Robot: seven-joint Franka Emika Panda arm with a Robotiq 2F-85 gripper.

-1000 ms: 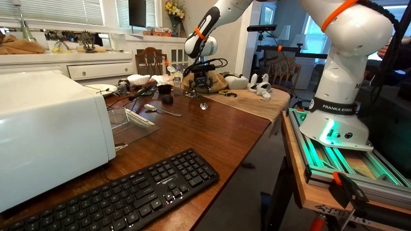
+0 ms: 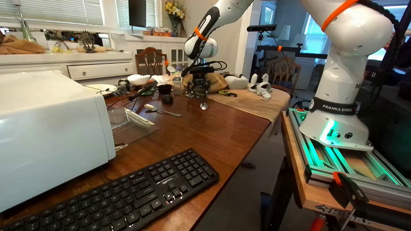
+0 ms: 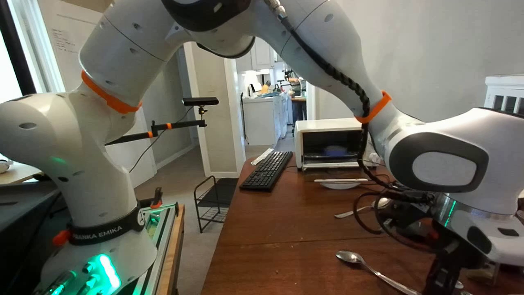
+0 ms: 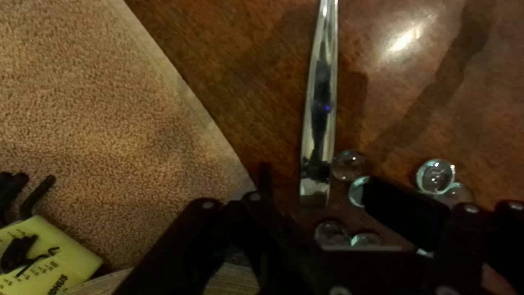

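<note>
A metal spoon lies on the brown wooden table; its bowl (image 3: 349,256) shows in exterior view 2. In the wrist view its shiny handle (image 4: 318,128) runs down between my gripper's (image 4: 317,187) fingers. These stand apart, with gaps visible on both sides of the handle. Several clear glass beads (image 4: 435,176) lie around the handle end, one of them partly behind the right finger (image 4: 405,211). Exterior view 1 has the gripper (image 2: 199,92) low over the far part of the table, just behind the spoon bowl (image 2: 204,106).
A tan cloth (image 4: 98,113) borders the bare wood on the wrist view's left, with a yellow hex-key holder (image 4: 44,255) on it. Another spoon (image 2: 163,111), a glass jar (image 2: 177,85) and a black keyboard (image 2: 127,192) share the table. Bare wood lies between keyboard and spoons.
Compared with a second ago, my gripper is lower, closer to the tabletop, and its fingers look nearer together. The spoon bowl has kept its place.
</note>
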